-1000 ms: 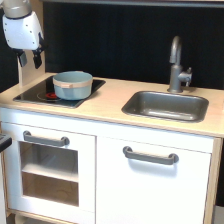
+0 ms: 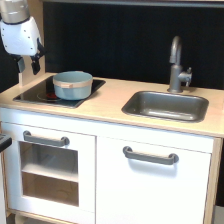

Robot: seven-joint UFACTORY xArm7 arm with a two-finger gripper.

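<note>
A white gripper (image 2: 28,66) with dark fingers reaches in from the top left, above the left rear part of the counter. Its two fingers stand apart and nothing shows between them. A grey-blue pot (image 2: 73,85) with a pale handle across its front sits on the black stovetop (image 2: 39,91). The gripper is to the left of the pot and higher, not touching it.
A sink (image 2: 166,105) with a dark faucet (image 2: 178,70) is set into the right of the wooden counter (image 2: 112,97). Below are white cabinet doors with grey handles. Bare counter lies between stovetop and sink. Something dark (image 2: 5,143) juts in at the left edge.
The gripper has come down a little and slightly left. The pot, faucet and cabinet doors look unmoved.
</note>
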